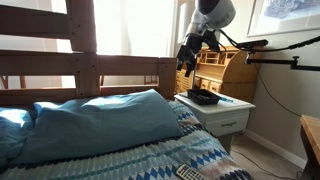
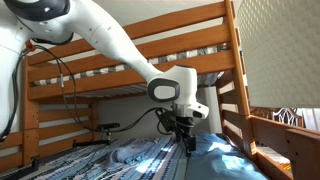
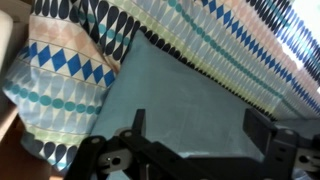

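In the wrist view my gripper is open, its two dark fingers wide apart with nothing held between them. A blue-grey pillow [image 3: 185, 90] lies below, filling much of that view. From the first exterior view, the gripper [image 1: 186, 64] hangs in the air beyond the pillow [image 1: 100, 128], near the bed's wooden headboard end. The second exterior view shows the gripper [image 2: 188, 142] pointing down above the bed. On the patterned bedspread [image 1: 140, 163] lies a pale remote control [image 1: 190, 173], well away from the gripper.
Beside the bed, a white nightstand [image 1: 220, 117] carries a black tray [image 1: 203, 97]. A wooden roll-top desk [image 1: 235, 72] stands behind it. Wooden bed rails [image 1: 120, 66] rise near the arm. Open air surrounds the gripper above the pillow.
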